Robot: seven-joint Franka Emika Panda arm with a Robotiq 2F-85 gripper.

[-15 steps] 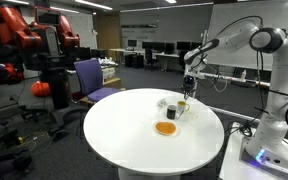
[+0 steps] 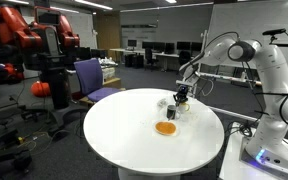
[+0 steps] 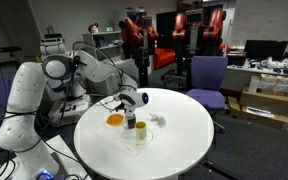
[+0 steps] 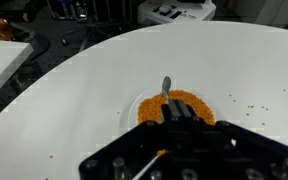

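Observation:
A white plate heaped with small orange grains [image 4: 195, 103] lies in front of my gripper in the wrist view. It also shows as an orange disc [image 2: 165, 128] near the middle of the round table. My gripper is shut, and a slim metal spoon [image 4: 166, 86] sticks out past its fingertips, over the plate's far part in this view. From outside, the gripper [image 2: 180, 97] hangs low by the mugs; the spoon is too small to make out there. A dark mug [image 2: 171, 114] and a yellow mug [image 3: 141, 130] stand on the table near the plate.
A pale crumpled or clear item [image 3: 156, 120] lies past the mugs. Loose orange grains [image 4: 251, 107] dot the white tabletop [image 2: 119, 125]. Much of the table's left half is clear in exterior view 1. A purple chair [image 3: 207, 99] stands beyond the table.
My arm has come down and a little to the left in exterior view 1, from above the yellow mug to low beside the mugs. Plate and dark mug have not moved.

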